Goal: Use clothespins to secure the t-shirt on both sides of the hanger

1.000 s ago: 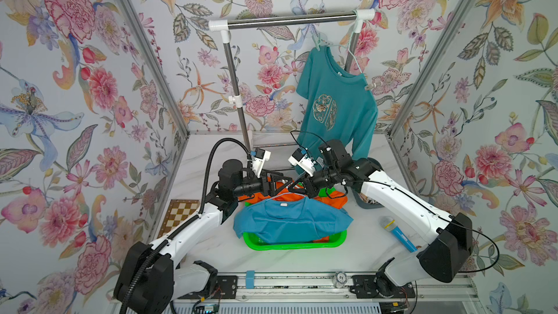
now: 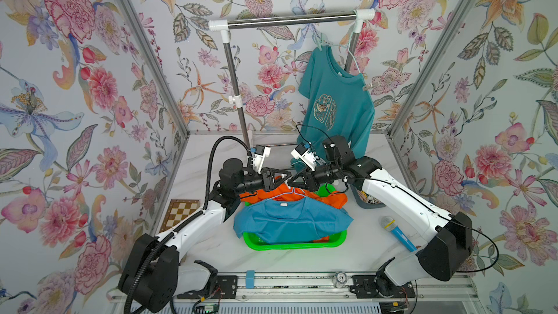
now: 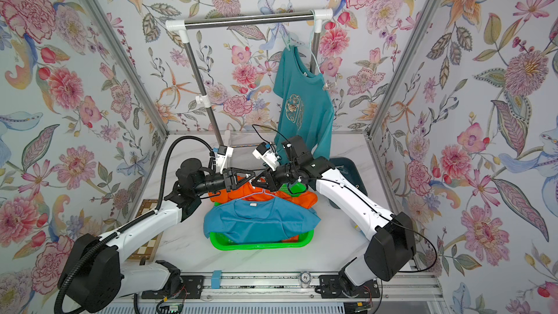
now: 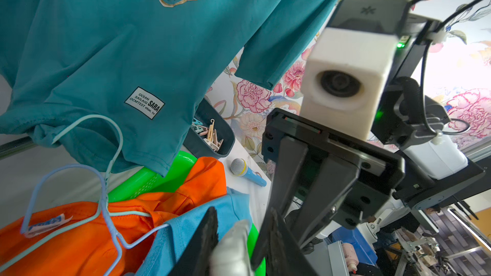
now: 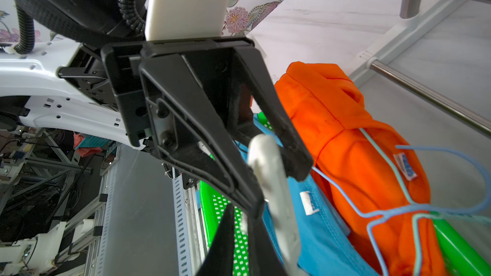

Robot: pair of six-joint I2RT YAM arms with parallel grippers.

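A teal T-shirt hangs on a pale hanger at the rack's right, with a clothespin at its right shoulder. My left gripper and right gripper meet above the green basket of folded blue and orange shirts. A white, elongated piece, probably a clothespin, is between their fingertips, blurred in both wrist views. Which gripper grips it, and how far each finger is closed, I cannot tell.
The green basket holds shirts and loose hangers. A dark bin of clothespins stands at the right, near a blue microphone. A checkerboard lies at the left. The rack's left post stands behind.
My two grippers have shifted very slightly where they meet, the right one's head tilting a little. The hanging shirt has swayed slightly.
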